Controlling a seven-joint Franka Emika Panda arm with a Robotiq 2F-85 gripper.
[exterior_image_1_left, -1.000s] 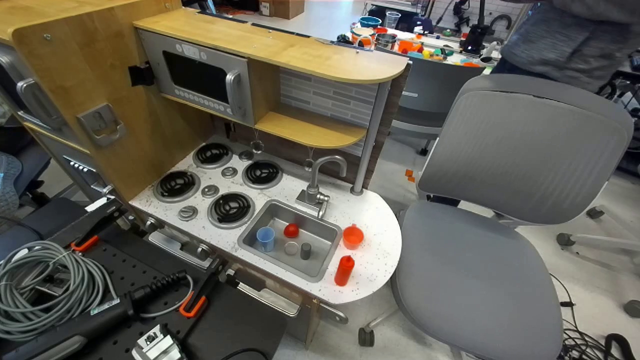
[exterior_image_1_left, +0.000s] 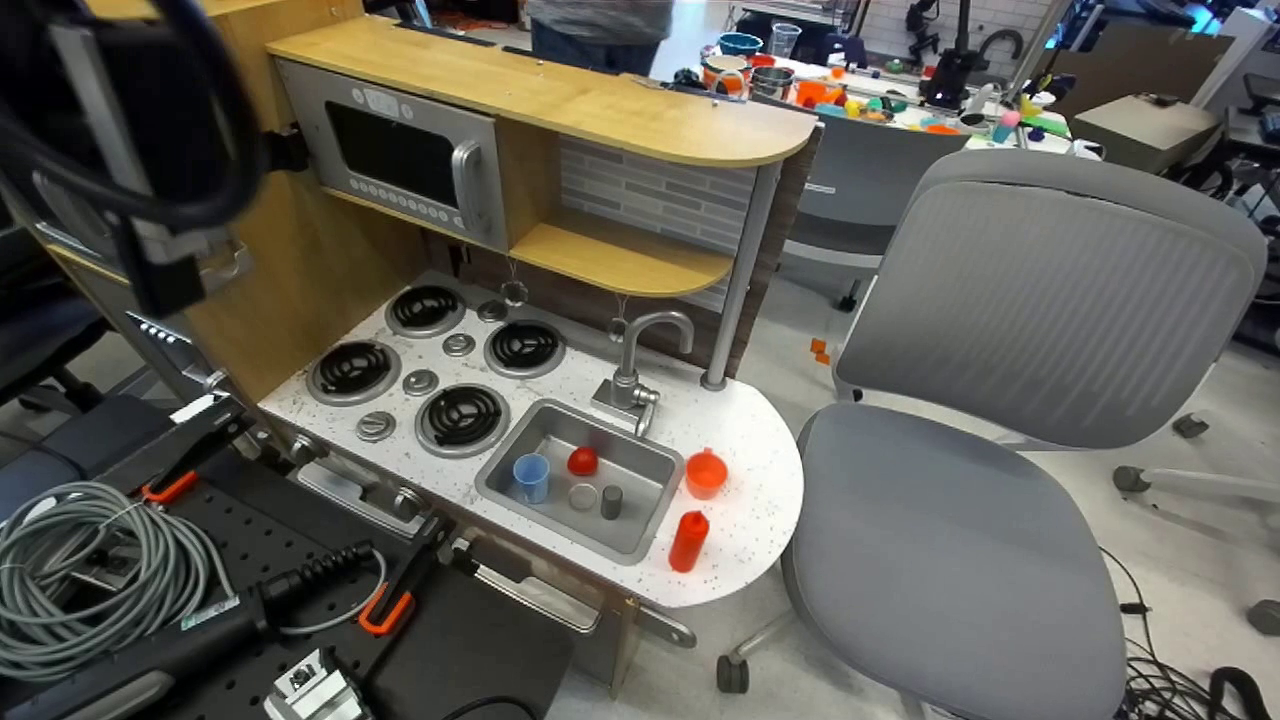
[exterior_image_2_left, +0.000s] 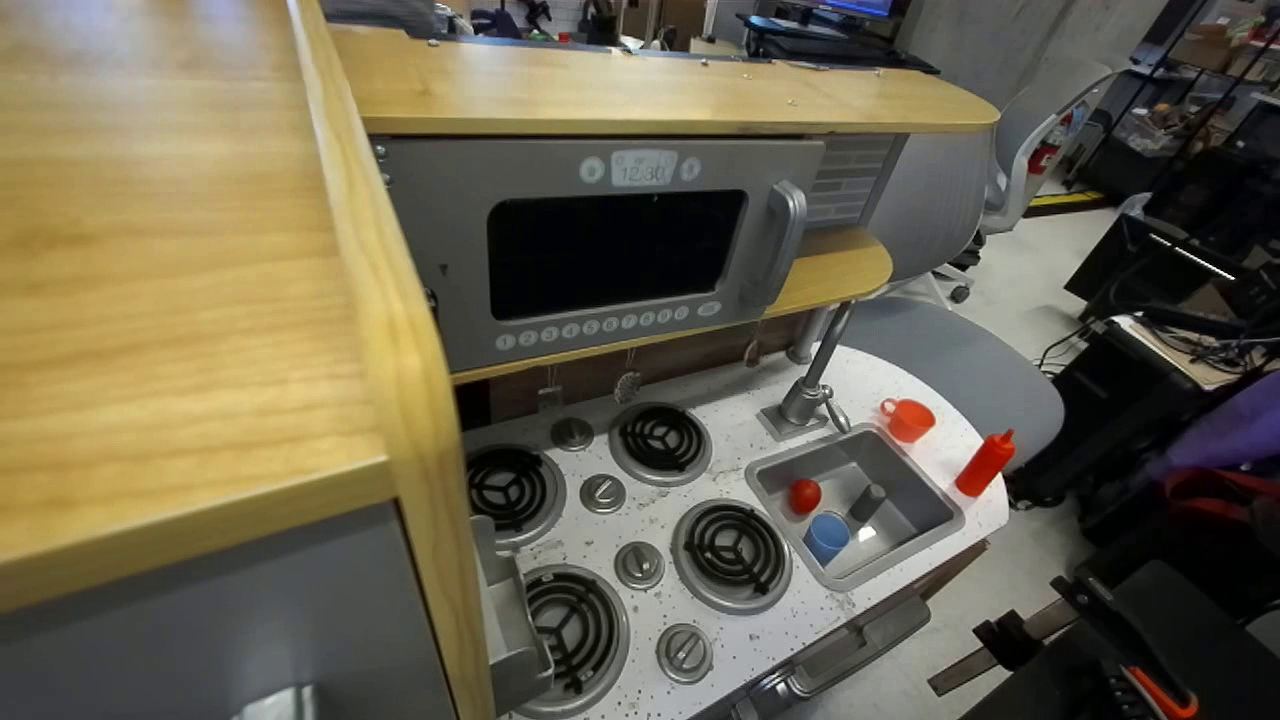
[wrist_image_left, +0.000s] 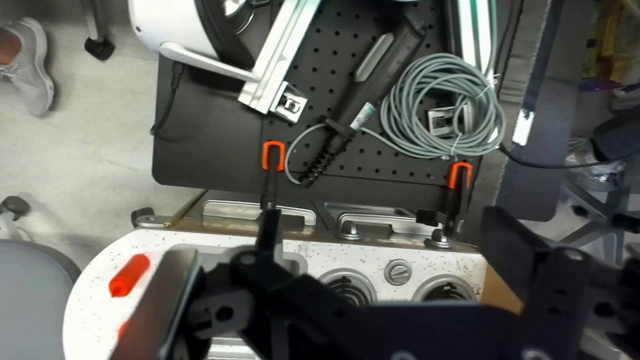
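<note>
My gripper stands open in the wrist view, its two dark fingers wide apart with nothing held between them. It hangs high above the counter's front edge. In exterior view 1 dark, blurred arm parts (exterior_image_1_left: 156, 180) fill the upper left, and the fingers are not clear there. The grey sink (exterior_image_1_left: 554, 522) holds a translucent blue cup (exterior_image_1_left: 531, 476), a red ball-like item (exterior_image_1_left: 582, 462) and a small grey cylinder (exterior_image_1_left: 612, 502). To the sink's right are an orange-red cup (exterior_image_1_left: 705, 474) and an upright red bottle (exterior_image_2_left: 985, 463), all well apart from the gripper.
Beside the sink is a stove top with several black burners (exterior_image_1_left: 463, 416). A grey faucet (exterior_image_1_left: 627, 366) rises behind the basin, and a microwave (exterior_image_2_left: 612, 258) hangs overhead. A black cart (wrist_image_left: 210, 144) with coiled cable (wrist_image_left: 396, 114) adjoins the front. A grey chair (exterior_image_1_left: 960, 564) stands right.
Dark arm parts have entered exterior view 1 at the upper left, where none showed before. The person behind has moved from right to left. The sink items have stayed put.
</note>
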